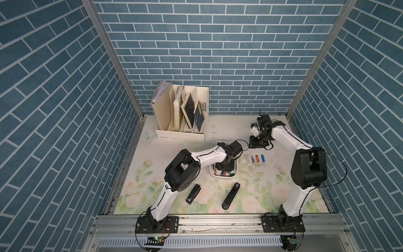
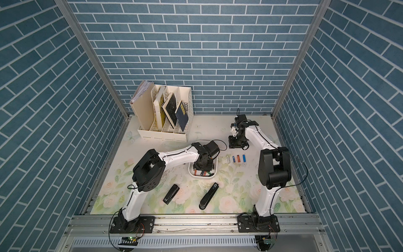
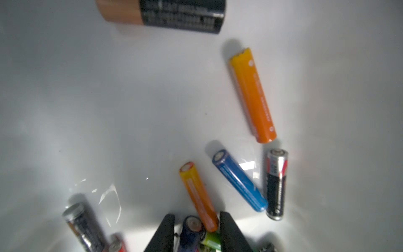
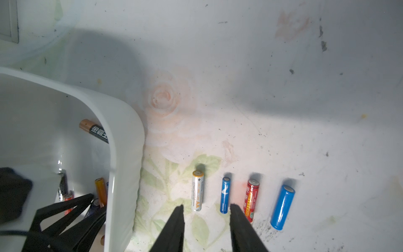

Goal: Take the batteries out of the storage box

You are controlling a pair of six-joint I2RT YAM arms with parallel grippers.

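Observation:
The white storage box [image 1: 211, 171] stands mid-table with several batteries inside. My left gripper reaches down into it, open. Between its fingers, in the left wrist view, is the end of a dark blue battery [image 3: 191, 237], with a yellow-orange battery [image 3: 198, 195] leaning close by. Elsewhere in the box lie an orange battery [image 3: 254, 96], a blue one [image 3: 240, 180], a silver-black one [image 3: 276, 184] and a large copper-black one [image 3: 180, 14]. Above the table at the right, my right gripper hangs open and empty.
Right of the box lie a white battery [image 4: 197, 191], a small blue one [image 4: 225, 195], a red one [image 4: 251, 200] and a larger blue one [image 4: 283, 207]. Two black objects, one a stapler [image 1: 230, 196], lie in front. A file rack [image 1: 180, 135] stands behind left.

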